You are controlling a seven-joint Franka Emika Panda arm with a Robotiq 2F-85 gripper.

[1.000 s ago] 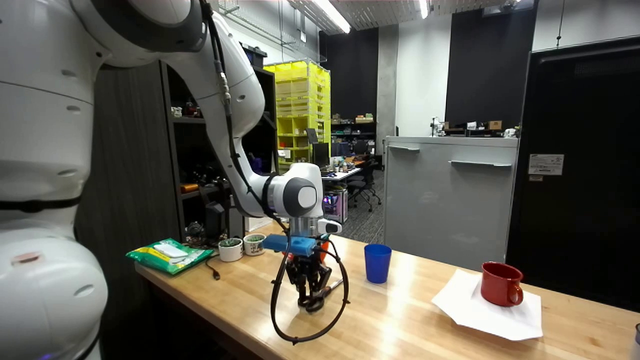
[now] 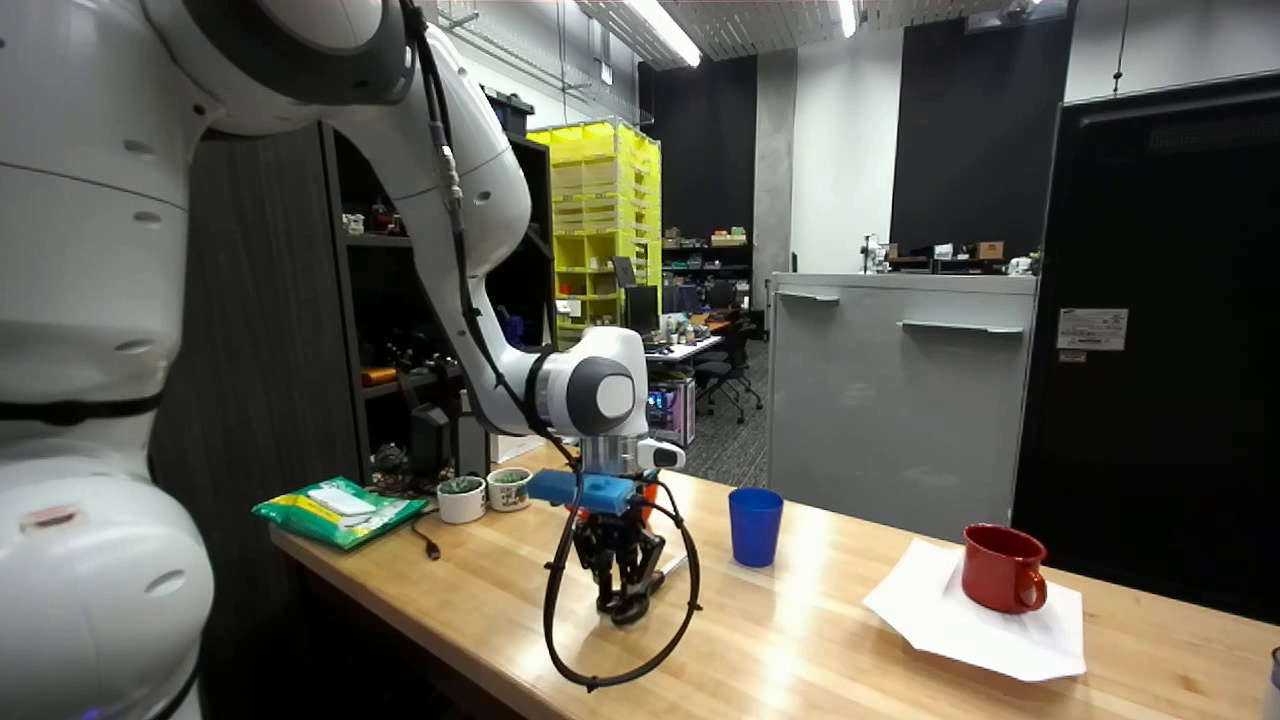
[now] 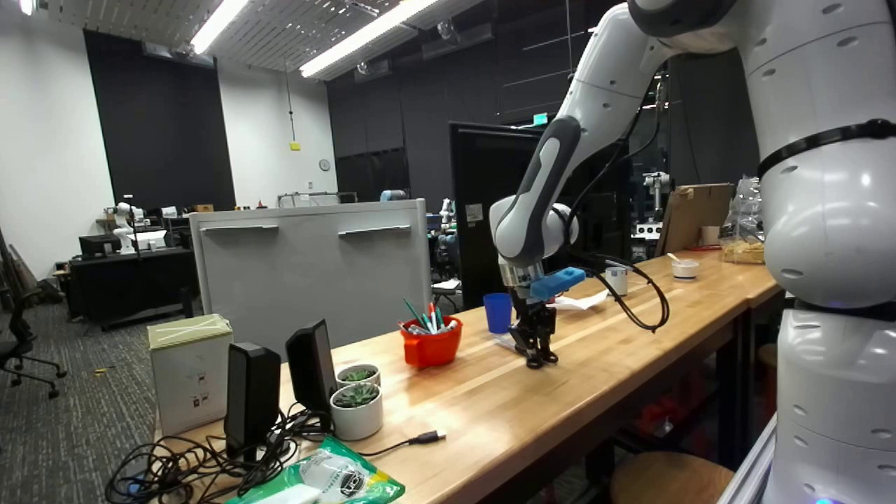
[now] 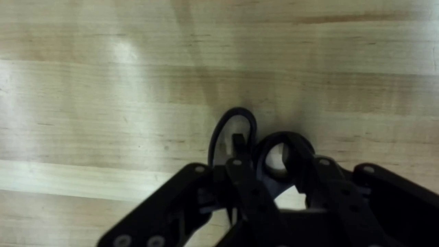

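A pair of dark-handled scissors (image 4: 237, 110) lies on the wooden table, two loops showing in the wrist view. My gripper points down at those loops and is shut on the handles, with one fingertip over each loop. Most of the scissors is hidden under the fingers. In exterior view 1 the gripper (image 2: 621, 600) is low, at table height, and a thin shaft, probably the blades (image 2: 674, 566), extends behind it to the right. Exterior view 2 shows the gripper (image 3: 538, 354) right of a red pen-filled mug (image 3: 432, 343).
A blue cup (image 2: 755, 528) stands behind and right of the gripper. Farther right, a dark red mug (image 2: 1003, 570) sits on white paper (image 2: 1020, 649). Potted succulents (image 3: 356, 411), speakers (image 3: 252, 395) and a green packet (image 3: 327, 477) occupy the other end. Bare table surrounds the gripper's front.
The fingertips and scissors handles differ very slightly in position in exterior view 1, and a little less of the shaft shows. The arm and other objects look unmoved.
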